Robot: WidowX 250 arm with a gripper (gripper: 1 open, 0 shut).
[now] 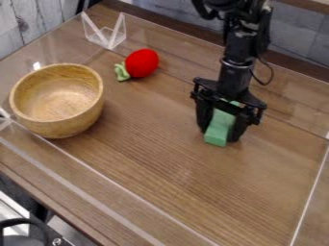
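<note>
My gripper [226, 108] is a black mechanism reaching down from the top, right of the table's middle, with its fingers around a light green object [218, 130]. The object is partly hidden by the black parts, and whether the fingers press on it is hard to tell.
A tan bowl [54, 102] sits on the left. A red object [141, 61] with a small green piece beside it lies at the back left, near a clear plastic holder [106, 31]. The wooden table [164, 187] is clear at the front.
</note>
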